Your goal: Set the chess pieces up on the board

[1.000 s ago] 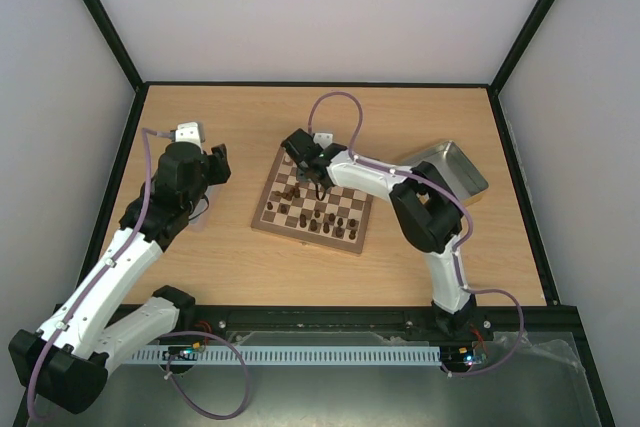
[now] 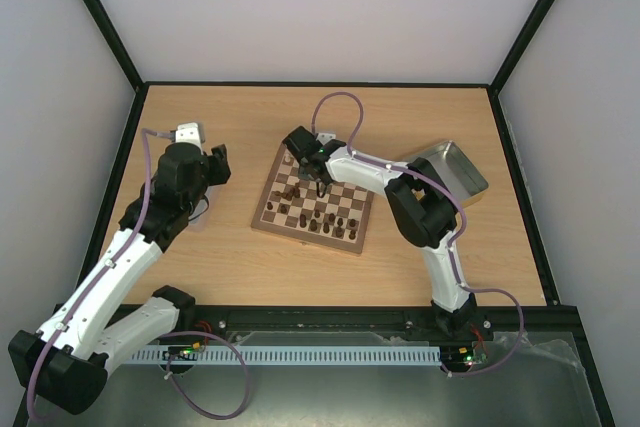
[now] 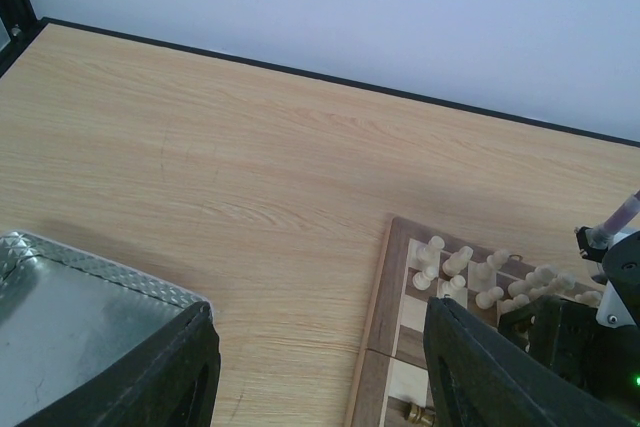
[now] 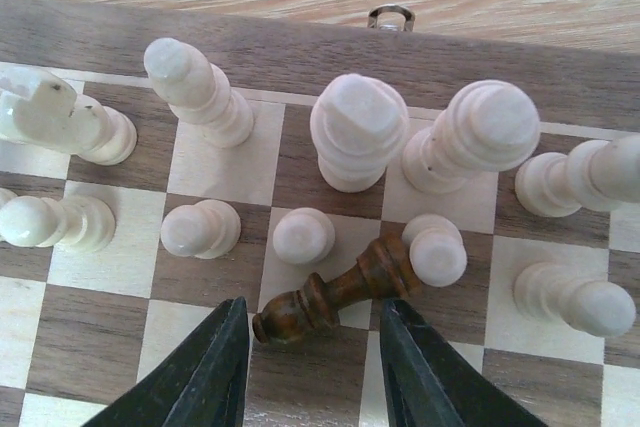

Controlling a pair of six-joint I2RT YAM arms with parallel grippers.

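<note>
The chessboard (image 2: 270, 217) carries several dark pieces at its near side; white pieces stand along the far edge in the right wrist view. Among them a dark wooden piece (image 4: 335, 292) lies tipped over, touching or close to white pawns. My right gripper is over the board just below this piece, its fingers apart, with no piece clearly held. My left gripper is raised at the left of the table, open and empty, facing across toward the board.
A metal tray (image 2: 460, 172) sits at the right of the board, partly behind my right arm. A translucent item (image 2: 200, 217) lies under the left arm. Bare table (image 2: 230, 267) surrounds the board.
My right arm has shifted very slightly to the right over the board. The left arm looks unchanged.
</note>
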